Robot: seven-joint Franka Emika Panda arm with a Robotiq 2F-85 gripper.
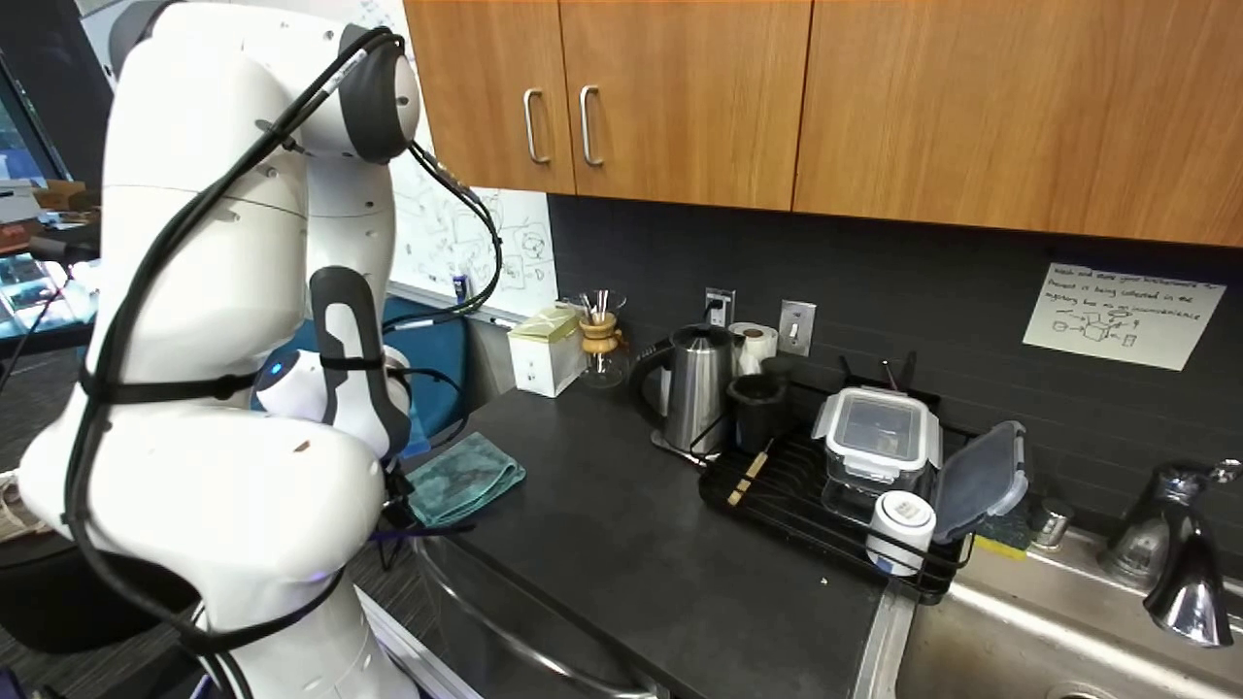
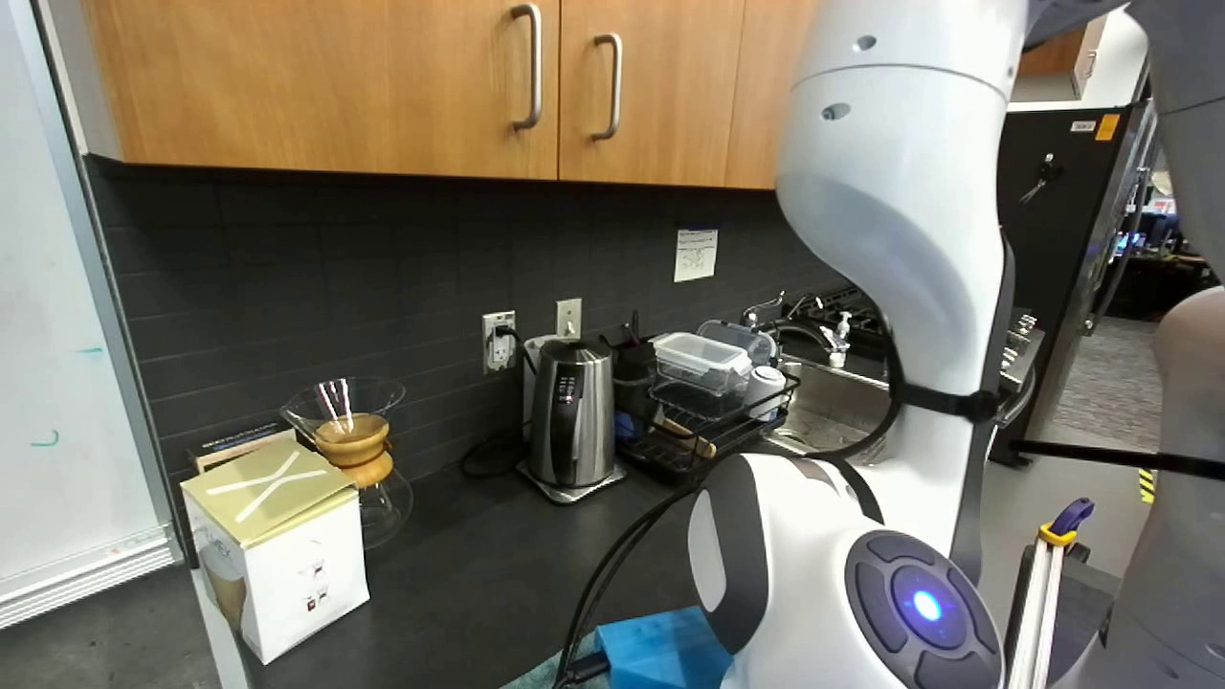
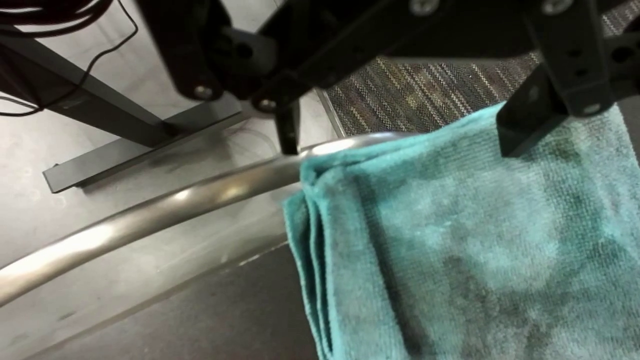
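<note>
A folded teal cloth (image 1: pixel 468 480) lies at the left front edge of the dark countertop (image 1: pixel 629 559). In the wrist view the same cloth (image 3: pixel 480 240) fills the lower right, its stacked folds showing along the left side. My gripper is open, its two fingers wide apart at the cloth's edge. The left finger (image 3: pixel 288 129) appears over the metal bar, just outside the cloth's corner; the right finger (image 3: pixel 528 117) overlaps the cloth. Whether either touches it cannot be told. The arm mostly hides the gripper in both exterior views.
A curved metal bar (image 3: pixel 162 204) runs along the counter front. Farther back stand a white box (image 1: pixel 548 351), a steel kettle (image 1: pixel 696 379) and a black dish rack (image 1: pixel 792 495) with containers. The sink (image 1: pixel 1014 629) is at the right. Mid-counter is clear.
</note>
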